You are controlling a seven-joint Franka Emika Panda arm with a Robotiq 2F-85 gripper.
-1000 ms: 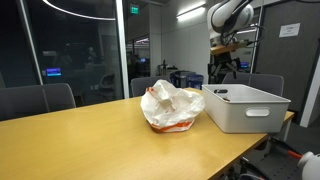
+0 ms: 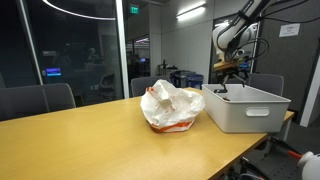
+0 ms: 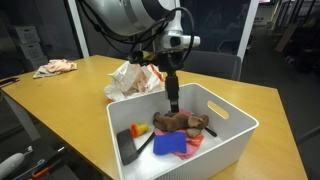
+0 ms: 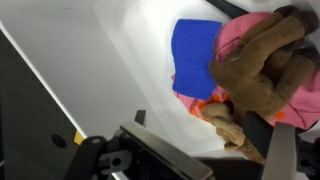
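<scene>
Above the white box, my gripper points down over its contents; in the wrist view the gripper appears open, its fingers apart. No held object shows between them. A brown plush toy rests on a pink cloth inside the box. Beside the toy lies a blue piece, possibly cloth or sponge. An orange and yellow item and a dark object are near the box's left side in exterior view 2.
A crumpled white plastic bag stands on the wooden table beside the box. The table beyond the bag is largely bare. The raised box walls surround the objects under my gripper. Chairs stand behind the table.
In exterior view 1 my arm and gripper have shifted to the right over the box and come slightly lower. The box and the bag have stayed put.
</scene>
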